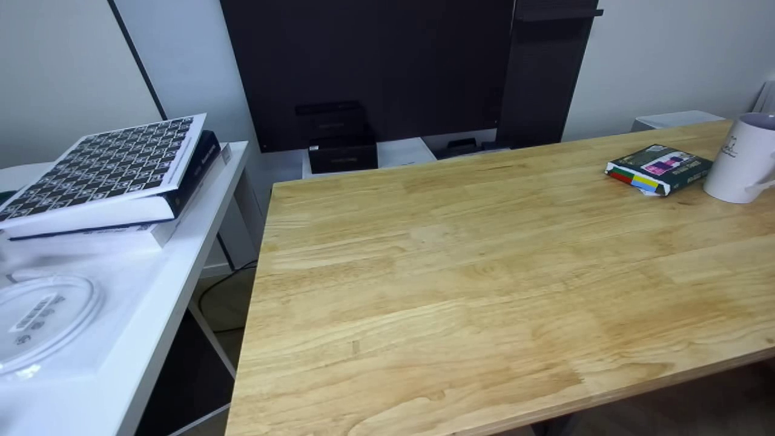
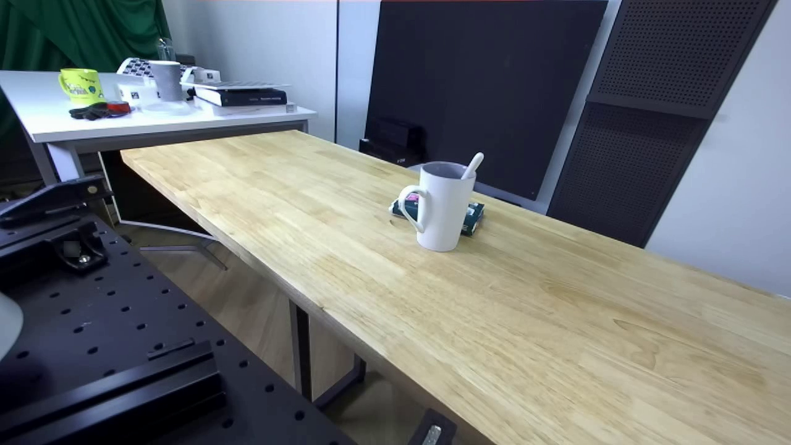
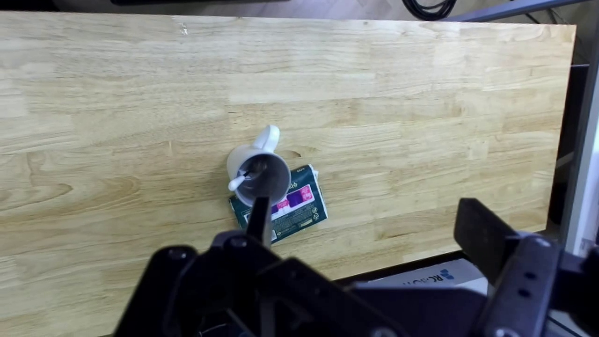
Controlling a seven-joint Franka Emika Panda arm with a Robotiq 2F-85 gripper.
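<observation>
A tall white mug [image 2: 442, 211] with a grey inside stands upright on the wooden table. The white handle of a spoon [image 2: 473, 165] leans out over its rim; the spoon's lower end is inside the mug. Right beside the mug lies a flat dark green packet [image 1: 659, 168] with a pink and purple print, partly covered by the mug in the wrist view. My gripper is open above the table, its two dark fingers wide apart and nothing between them. One fingertip overlaps the lower edge of the mug [image 3: 259, 175] in the wrist view. Neither exterior view shows the gripper.
The wooden table [image 1: 436, 290] is bare apart from the mug and packet. A white side table [image 2: 89, 127] with books [image 2: 241, 96], a yellow-green cup [image 2: 81, 85] and other items stands off its far end. A black perforated base [image 2: 163, 356] lies along the front side.
</observation>
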